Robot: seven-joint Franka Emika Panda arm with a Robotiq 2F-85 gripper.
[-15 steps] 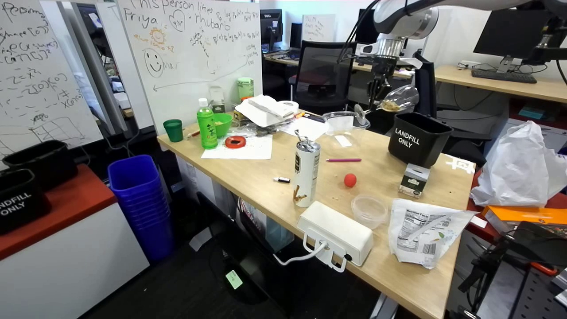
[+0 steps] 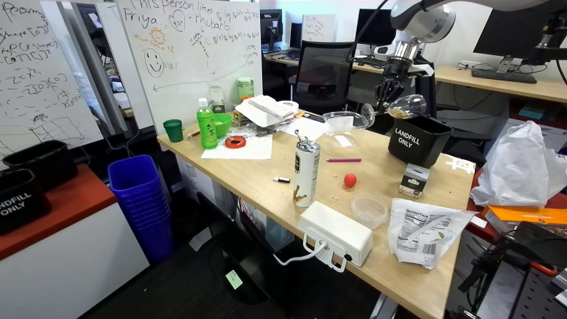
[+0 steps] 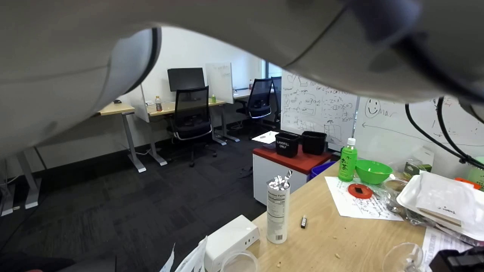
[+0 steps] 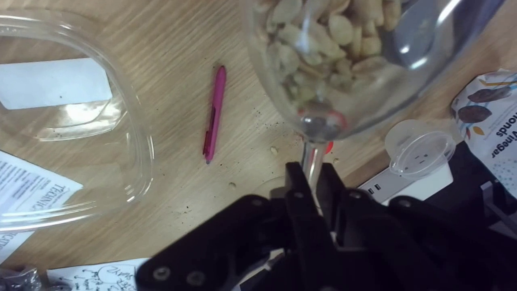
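Observation:
My gripper is shut on the stem of a clear wine glass (image 4: pixel 317 63), whose bowl holds pale nuts (image 4: pixel 339 34). Seen in exterior view 1, the wine glass (image 2: pixel 406 106) lies tipped nearly on its side, bowl towards the right and foot to the left, with my gripper (image 2: pixel 383 109) at its stem. Its bowl hangs just above the rim of the black "LANDFILL ONLY" bin (image 2: pixel 418 143). The nuts (image 2: pixel 397 112) rest along the bowl's lower side.
A clear plastic container (image 2: pixel 343 127) sits left of the bin, near a pink pen (image 2: pixel 343 160) and a red ball (image 2: pixel 350 180). A small box (image 2: pixel 414 180) stands before the bin. A tall can (image 2: pixel 306 173) and a white bag (image 2: pixel 425 231) occupy the near side.
My gripper has moved to the right with the wine glass. The bowl has come further over the bin, and the glass lies closer to level.

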